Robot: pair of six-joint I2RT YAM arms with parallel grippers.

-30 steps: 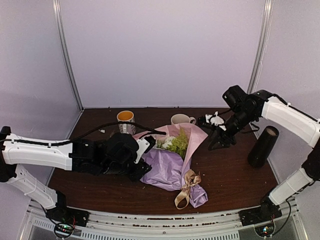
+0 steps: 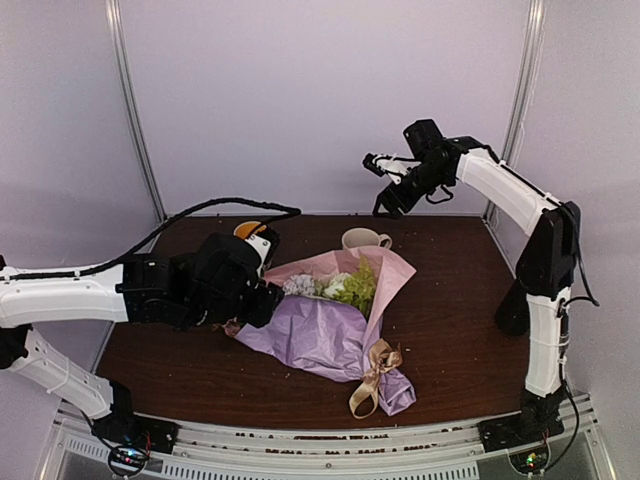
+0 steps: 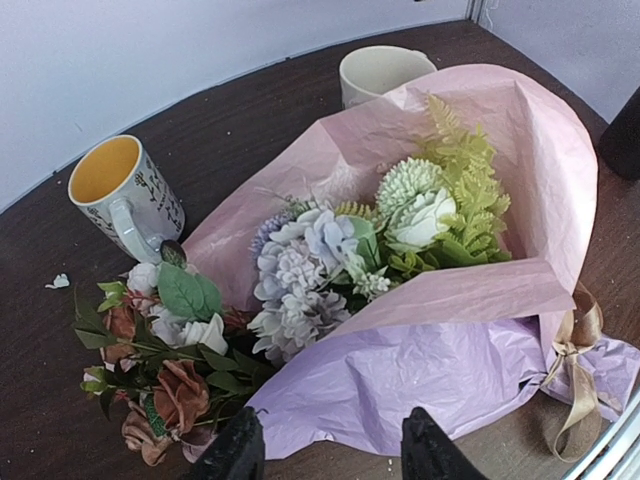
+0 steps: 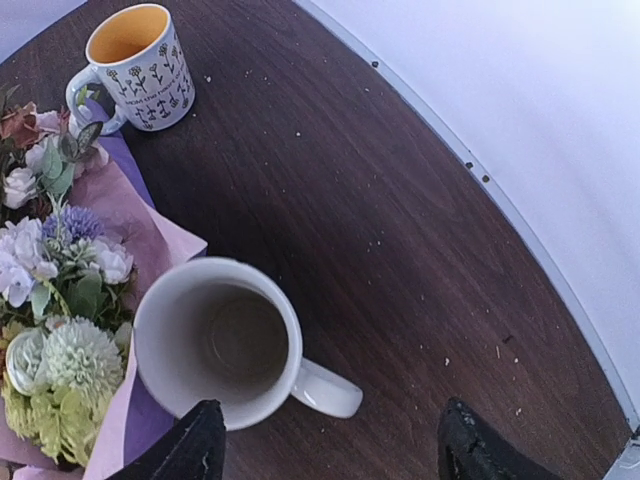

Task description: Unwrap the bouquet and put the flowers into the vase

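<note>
Wrapped in pink and lilac paper (image 2: 308,333), a bouquet of flowers (image 2: 352,286) lies on the table. Its blue, white and green blooms (image 3: 300,262) and brown roses (image 3: 182,396) face the upper left. My left gripper stands open above the bouquet's left end, touching nothing. Over the back right of the table, my right gripper is raised, its fingers apart and empty; a white mug (image 4: 222,345) appears below it. The black vase (image 2: 513,308) stands at the right edge, partly hidden by the right arm.
An orange-lined patterned mug (image 3: 126,195) stands at the back left, partly hidden by the left arm from above. A gold ribbon (image 2: 377,375) ties the paper at the front. Bare table (image 2: 450,330) shows between bouquet and vase.
My right arm has risen and swung toward the back and left, now covering part of the vase. The left gripper has shifted left and slightly back. The bouquet lies where it was.
</note>
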